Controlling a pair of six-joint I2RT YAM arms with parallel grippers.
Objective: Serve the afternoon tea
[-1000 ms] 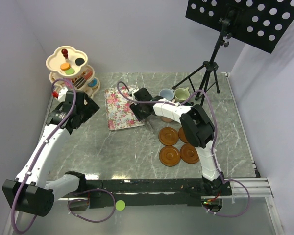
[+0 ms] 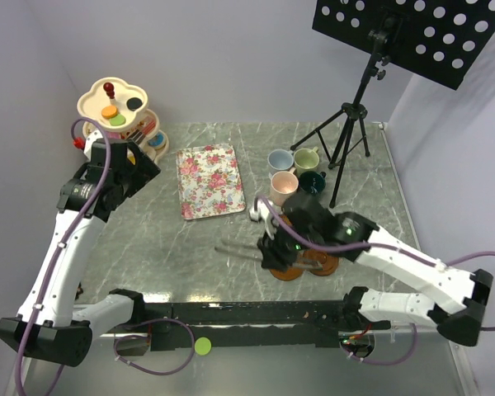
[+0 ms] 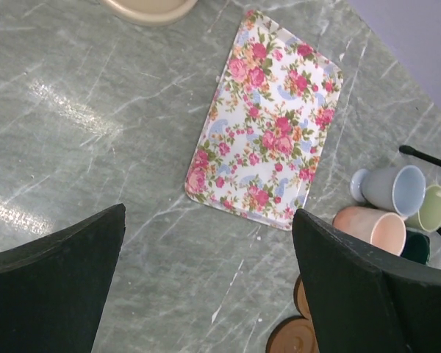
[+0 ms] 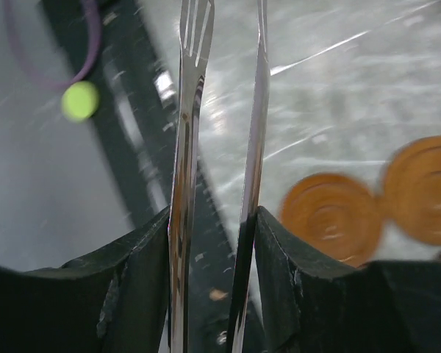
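Note:
A floral tray (image 2: 210, 181) lies at the table's centre-back. To its right are a blue cup (image 3: 397, 190), a pink cup (image 3: 367, 228), a pale green cup (image 2: 306, 161) and a dark green cup (image 2: 312, 183). Brown coasters (image 4: 327, 217) sit front right, partly under my right arm. My left gripper (image 2: 139, 169) is open and empty beside the tiered stand (image 2: 107, 106) at back left. My right gripper, blurred from above, hovers near the front coasters with metal utensil-like pieces, one fork-ended, in its fingers; whether it grips them firmly I cannot tell.
A black music stand (image 2: 346, 124) rises at back right, its legs near the cups. The left middle of the grey table (image 2: 148, 239) is clear. Walls border the sides and back; purple cables run along both arms.
My right arm has swept from over the tray toward the front right, over the coasters, uncovering tray and cups. My left arm has shifted slightly upward.

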